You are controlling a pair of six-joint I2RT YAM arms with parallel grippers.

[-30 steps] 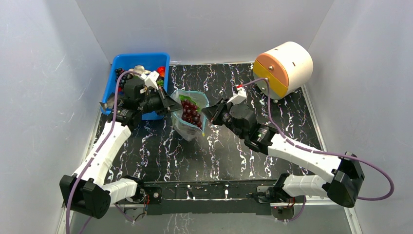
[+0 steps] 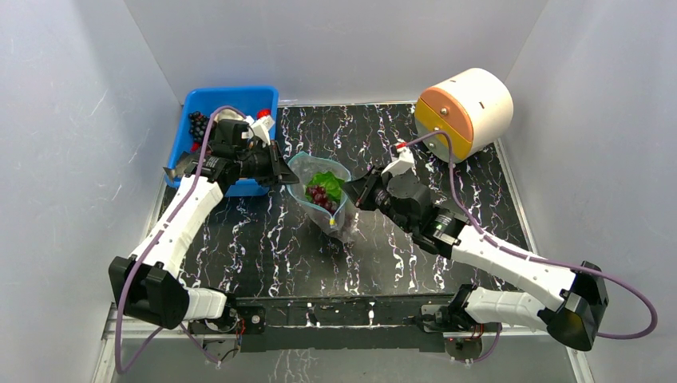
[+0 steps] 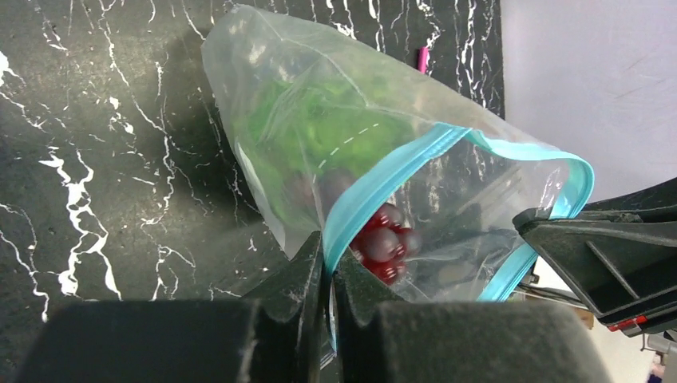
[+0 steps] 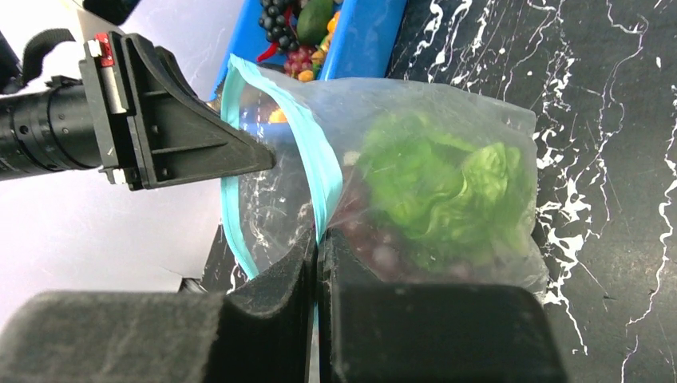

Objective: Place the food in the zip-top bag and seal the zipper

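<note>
A clear zip bag (image 2: 307, 166) with a light-blue zipper rim (image 3: 431, 144) hangs between my two grippers, its mouth gaping. Inside it are a green leafy vegetable (image 2: 326, 185) and dark red grapes (image 3: 383, 242). My left gripper (image 2: 292, 179) is shut on the rim at the bag's left side; the thin edge runs between its fingers in the left wrist view. On the opposite side, my right gripper (image 2: 349, 191) is shut on the rim, and the right wrist view shows the blue strip (image 4: 315, 163) pinched there. The bag's lower end sags toward the table.
A blue bin (image 2: 188, 108) with several other foods, black grapes (image 2: 199, 125) among them, stands at the back left, partly under my left arm. A cream cylinder container with orange and yellow drawers (image 2: 467, 112) is at the back right. The front table (image 2: 335, 271) is clear.
Both grippers have shifted slightly right with the bag between them. Its contents have slid and turned inside: more green shows and fewer grapes. The bag's lower end has swung to the right.
</note>
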